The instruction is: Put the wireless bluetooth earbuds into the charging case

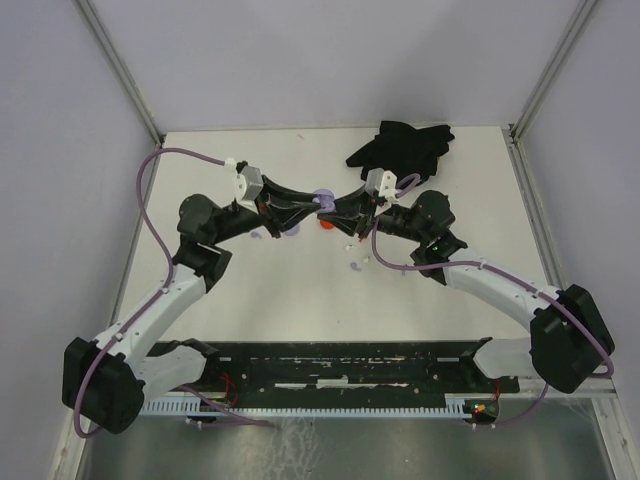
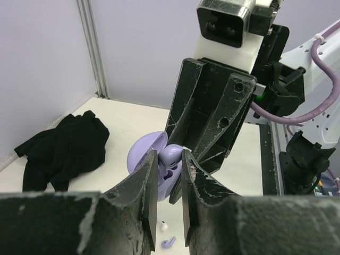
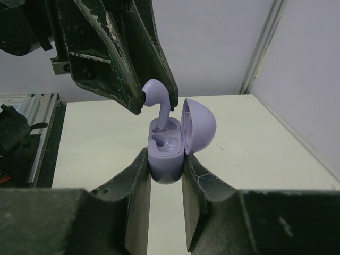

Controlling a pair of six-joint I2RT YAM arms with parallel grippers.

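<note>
The lilac charging case (image 3: 166, 159), lid (image 3: 199, 125) raised, is held at mid-height between the arms, with my right gripper around its base. My left gripper is shut on a lilac earbud, whose stem points down into the case's upper openings in the right wrist view. How deep it sits cannot be told. In the top view, both grippers meet at the case (image 1: 326, 203) over the white board.
A black cloth (image 1: 398, 150) lies at the back right of the board (image 1: 260, 300). Small lilac pieces and a red item (image 1: 326, 225) lie in front of and below the grippers. The front of the board is clear.
</note>
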